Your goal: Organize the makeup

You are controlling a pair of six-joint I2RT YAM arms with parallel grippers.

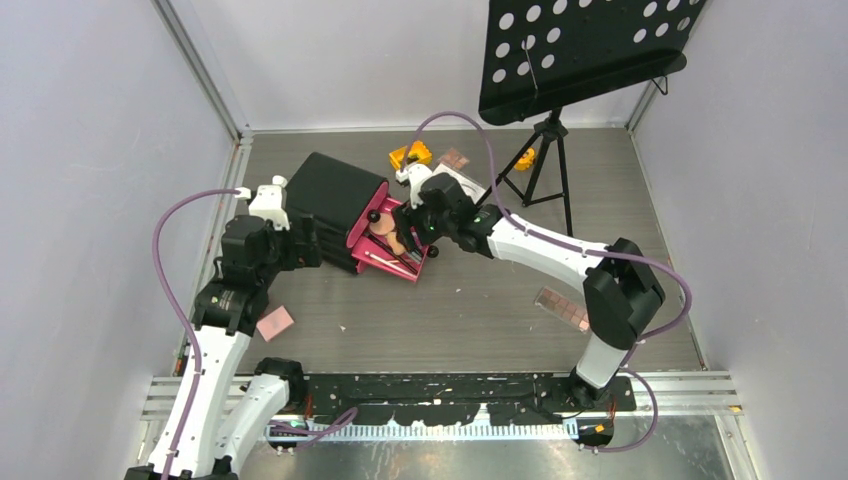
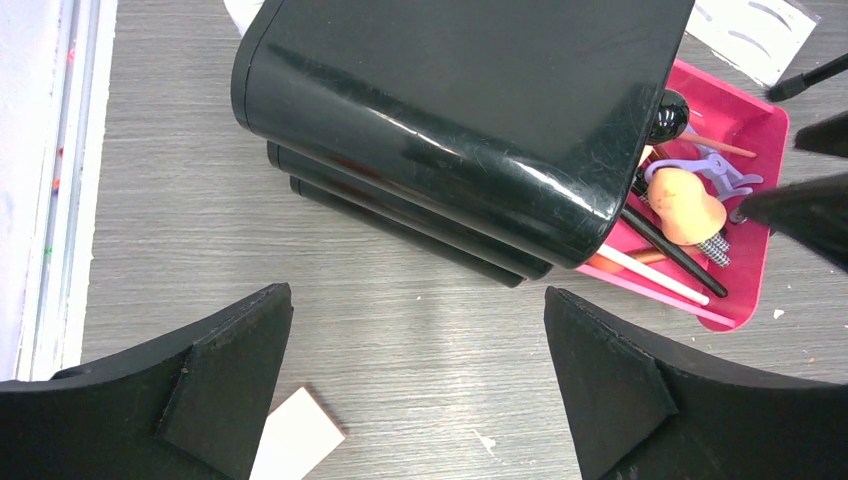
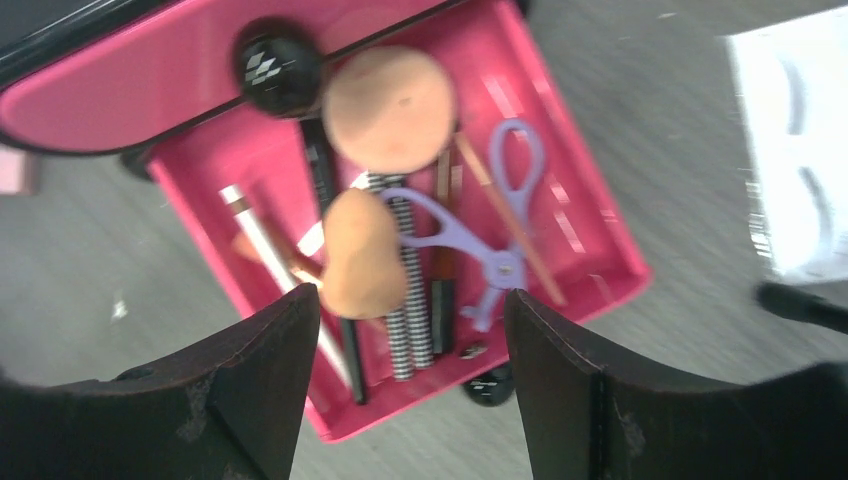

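Observation:
A black makeup case [image 1: 328, 200] stands with its pink drawer [image 3: 600, 260] out, holding brushes, a lilac scissor-like tool [image 3: 450, 235], a beige sponge [image 3: 360, 255] and a round puff [image 3: 390, 108]. My right gripper is open above the drawer, its image slightly blurred. My left gripper hangs open left of the case, with bare floor between its fingers and a pink block [image 1: 275, 322] on the floor below.
A yellow box [image 1: 405, 157], a white lash sheet [image 3: 790, 140] and a pink palette lie behind. A music stand [image 1: 548, 170] stands back right. A palette [image 1: 560, 308] lies front right; the front middle floor is clear.

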